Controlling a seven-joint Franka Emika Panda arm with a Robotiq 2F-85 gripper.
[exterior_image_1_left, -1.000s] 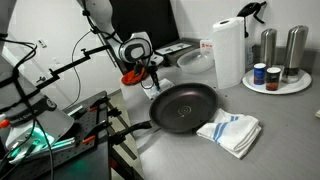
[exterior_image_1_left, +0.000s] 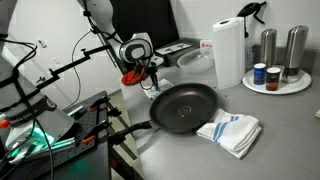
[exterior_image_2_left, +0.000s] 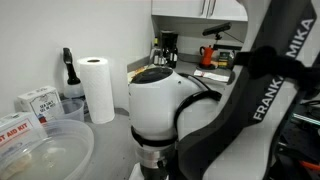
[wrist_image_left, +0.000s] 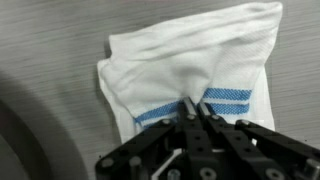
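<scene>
A white towel with blue stripes (wrist_image_left: 190, 55) lies spread on the grey counter under my gripper in the wrist view. The fingers are shut on the cloth near its blue bands, where a small fold runs up between the tips. Exterior view 1 shows my gripper (exterior_image_1_left: 154, 84) low over this white towel (exterior_image_1_left: 160, 91), behind the pan; the fingertips are too small to make out there. In exterior view 2 the arm's white body (exterior_image_2_left: 165, 110) hides most of the gripper and the cloth.
A dark frying pan (exterior_image_1_left: 184, 107) sits close by, with a second striped towel (exterior_image_1_left: 230, 132) to its right. Behind stand a clear bowl (exterior_image_1_left: 196, 62), a paper towel roll (exterior_image_1_left: 230, 55) and a tray (exterior_image_1_left: 296, 84) with jars and mills. The right front counter is free.
</scene>
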